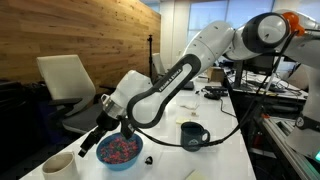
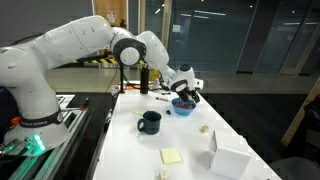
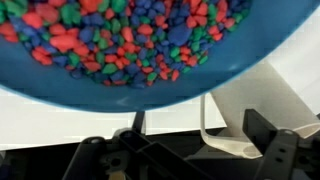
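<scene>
A blue bowl (image 1: pixel 121 151) filled with red, blue and green pebble-like pieces (image 3: pixel 150 40) stands on the white table. My gripper is open, with nothing held between its fingers. In the wrist view, the bowl's rim lies above the fingertips in the picture, and a cream-coloured mug (image 3: pixel 265 98) shows by the right finger. From the side, the gripper (image 1: pixel 91 140) hangs at the bowl's edge, between it and the mug (image 1: pixel 60 165). The second exterior view shows the bowl (image 2: pixel 183 106) partly behind the wrist.
A dark mug (image 1: pixel 193 136) stands on the table to the right of the bowl, and a small dark item (image 1: pixel 149 160) lies between them. A yellow square (image 2: pixel 171 156) lies nearer the second camera, beside a white box (image 2: pixel 229 156). An office chair (image 1: pixel 68 88) is behind the table.
</scene>
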